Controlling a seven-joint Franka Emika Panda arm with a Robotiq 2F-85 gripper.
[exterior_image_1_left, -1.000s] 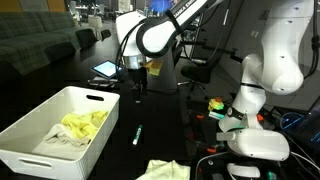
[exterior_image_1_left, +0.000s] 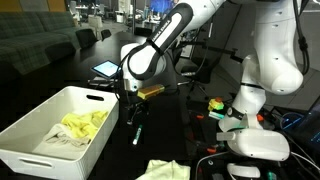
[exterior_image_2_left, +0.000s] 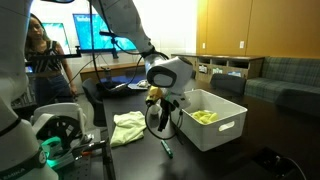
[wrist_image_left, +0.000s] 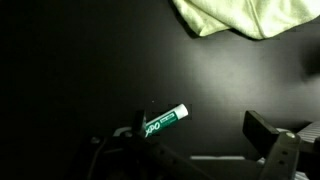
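Observation:
A marker (wrist_image_left: 166, 121) with a white body and a green label lies on the dark tabletop. It is the small upright-looking stick (exterior_image_1_left: 137, 135) in exterior view 1, and it shows in exterior view 2 as well (exterior_image_2_left: 167, 148). My gripper is open above the table, with nothing held between its fingers. In the wrist view the marker lies slantwise below the gripper, closer to the left finger (wrist_image_left: 128, 146); its lower end is hidden behind that finger.
A white box (exterior_image_1_left: 30, 157) holding yellow (exterior_image_1_left: 88, 124) and beige cloths stands left of the arm in exterior view 1. A pale yellow cloth (exterior_image_1_left: 165, 171) lies flat near the table's front. Bare tabletop surrounds the marker.
The arm has come down and forward, bringing my gripper lower and closer to the marker. The marker, box and cloths have stayed in place.

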